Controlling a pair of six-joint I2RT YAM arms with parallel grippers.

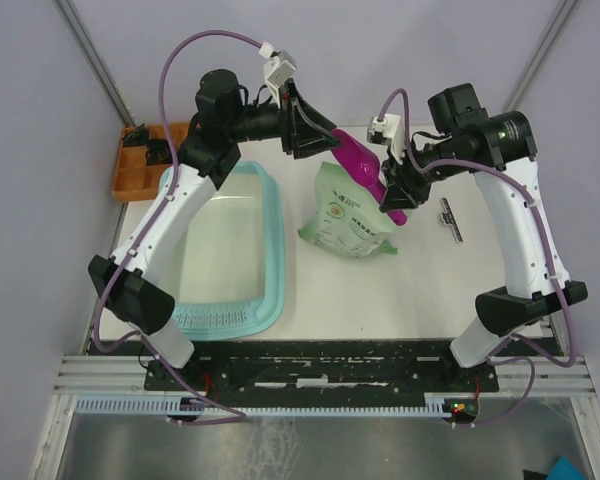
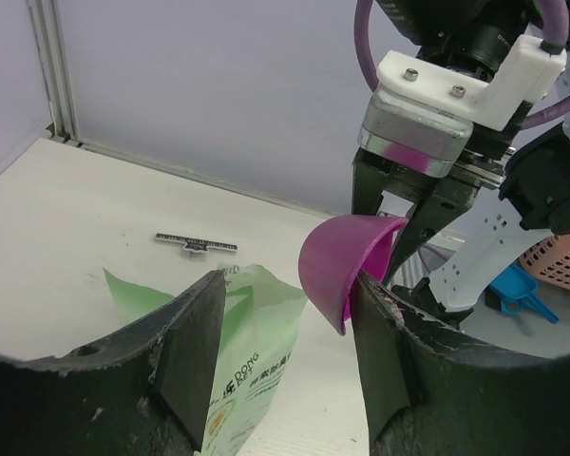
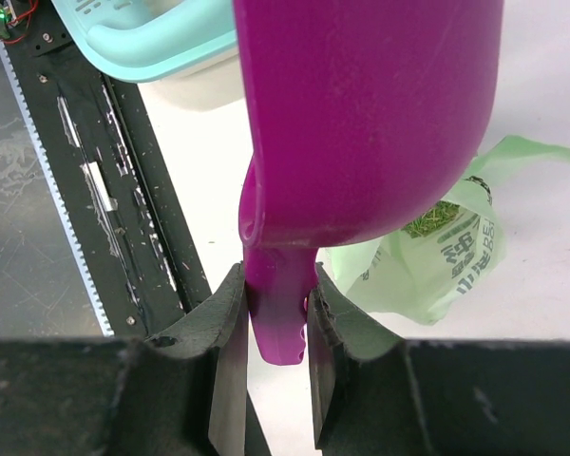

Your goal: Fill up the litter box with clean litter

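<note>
A magenta scoop (image 1: 356, 160) hangs above the green-printed litter bag (image 1: 340, 225). My right gripper is closed round its handle. My left gripper is at the scoop's other end, fingers parted, the scoop's rim at or just behind one finger; contact is unclear. In the right wrist view some litter (image 3: 432, 217) shows in the bag's mouth. The light-blue litter box (image 1: 273, 260) with its pale interior lies to the left, under my left arm.
An orange tray (image 1: 137, 175) sits at the back left. A squeegee-like tool (image 1: 451, 220) lies on the right of the white table. The front middle of the table is clear.
</note>
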